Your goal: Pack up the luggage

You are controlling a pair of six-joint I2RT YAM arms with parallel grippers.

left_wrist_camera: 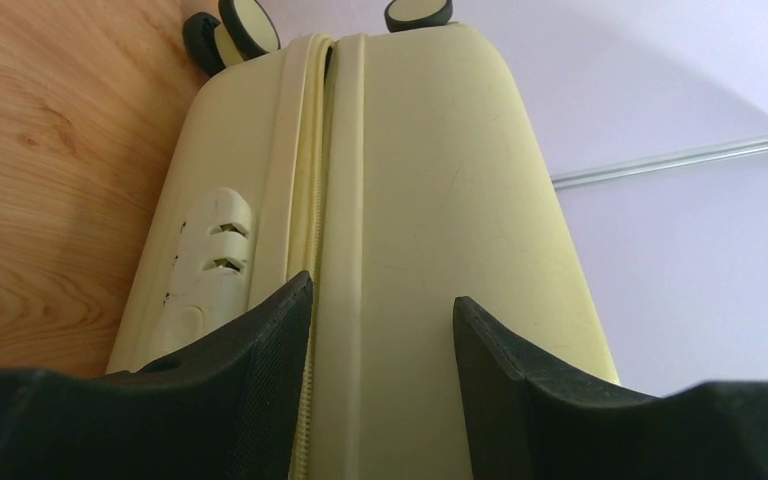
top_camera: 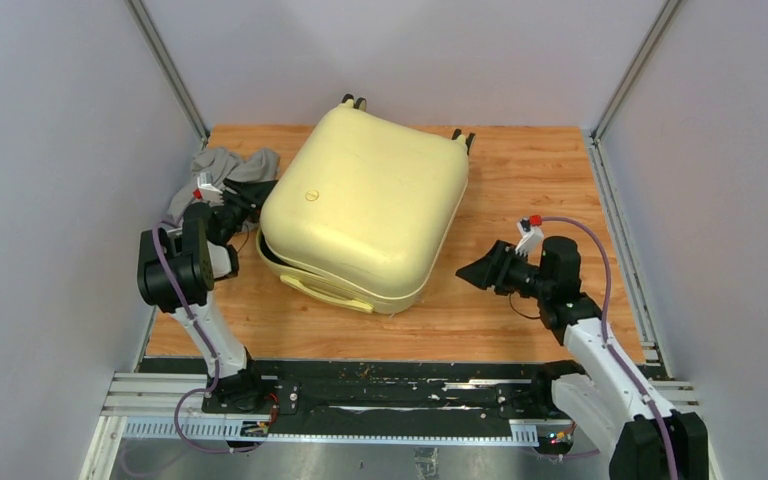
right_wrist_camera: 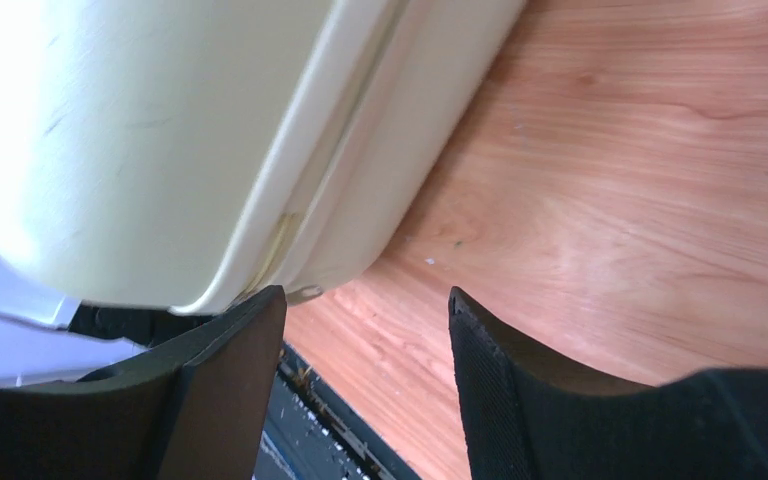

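A pale yellow suitcase (top_camera: pixel 370 200) lies on the wooden table, turned at an angle, its lid down over the base with a dark gap along the front left. Its handle (top_camera: pixel 325 292) faces the front edge. At the left side of the case is my left gripper (top_camera: pixel 272 190); in the left wrist view its fingers (left_wrist_camera: pixel 278 370) stand apart before the case's side, and contact is hard to judge. My right gripper (top_camera: pixel 465 278) hangs right of the suitcase, clear of it. Bare table shows between its parted fingers in the right wrist view.
Grey cloth (top_camera: pixel 222 165) lies at the back left, partly behind the left arm. Wooden table (top_camera: pixel 520 180) is free on the right side. Suitcase wheels (top_camera: pixel 463 138) point to the back wall.
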